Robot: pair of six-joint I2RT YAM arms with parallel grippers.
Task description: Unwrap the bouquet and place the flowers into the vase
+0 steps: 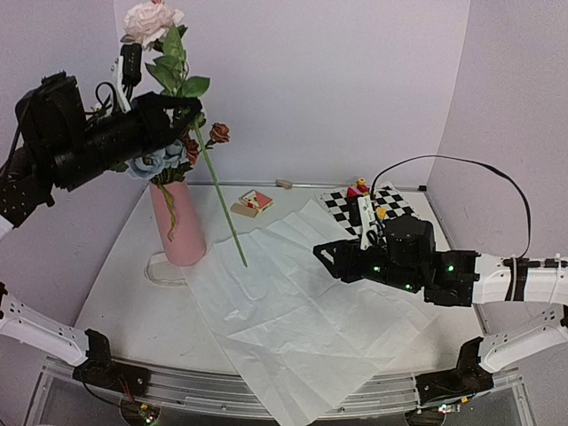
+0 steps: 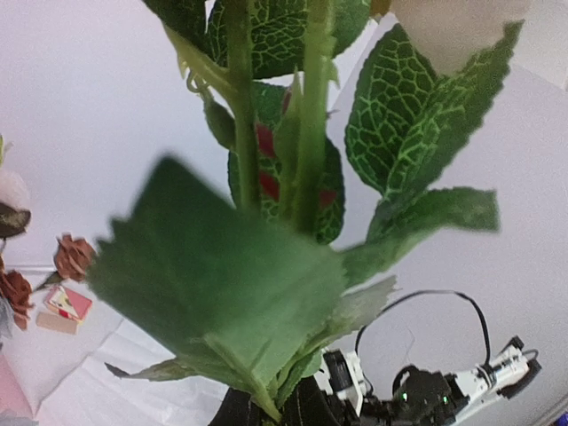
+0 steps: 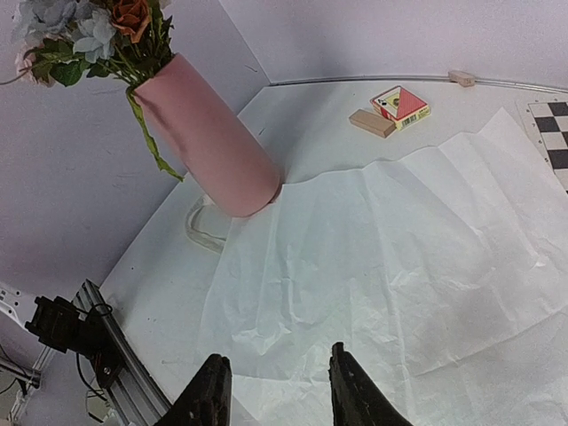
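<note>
A pink vase (image 1: 180, 229) stands upright at the table's left, holding a bunch of blue, pink and brown flowers (image 3: 105, 35). High in front of that bunch, my left gripper (image 1: 193, 108) is shut on the stem of a pale pink flower (image 1: 151, 21) with green leaves. Its bare stem (image 1: 222, 200) slants down to the right, and the tip hangs clear of the vase. In the left wrist view, leaves (image 2: 213, 275) cover most of the fingers. Over the white sheet my right gripper is open, with nothing between its fingers.
A crumpled white sheet (image 1: 293, 302) covers the middle of the table. Behind it lie a small red and yellow box (image 1: 257, 200) and a wooden block (image 3: 372, 122). A checkered board (image 1: 337, 209) with toy blocks sits at the back right, partly behind my right arm.
</note>
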